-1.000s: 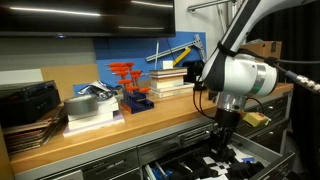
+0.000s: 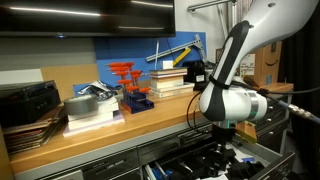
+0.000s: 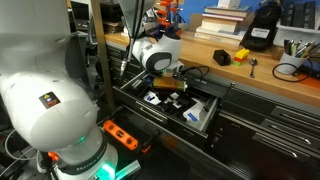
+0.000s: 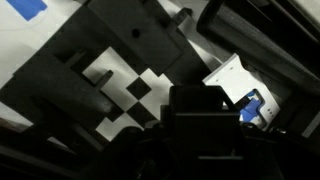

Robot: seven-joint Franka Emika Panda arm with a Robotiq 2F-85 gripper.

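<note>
My gripper [image 3: 163, 84] reaches down over an open drawer [image 3: 208, 118] below the counter. In exterior view 1 the white arm [image 2: 230, 104] bends down from the right, and its lower end is dark against the drawer. Seen from the wrist, a dark blocky object [image 4: 198, 100] fills the middle, where the fingers are shut on it; what it is, and where the fingers end, is too dark to tell. Behind it lie a black and white checkered piece [image 4: 130, 95] and a white piece with a blue patch [image 4: 255, 105].
On the wooden counter [image 3: 235, 68] stand books [image 3: 215, 22] and a black item [image 3: 264, 25]. In exterior view 1, a grey roll of tape and red stacked shapes [image 2: 124, 72] stand farther left. Drawer fronts [image 3: 255, 150] line the right side.
Over the last second the arm's upper links have leaned to the right and the white wrist section has come down, with its lower end staying over the drawer.
</note>
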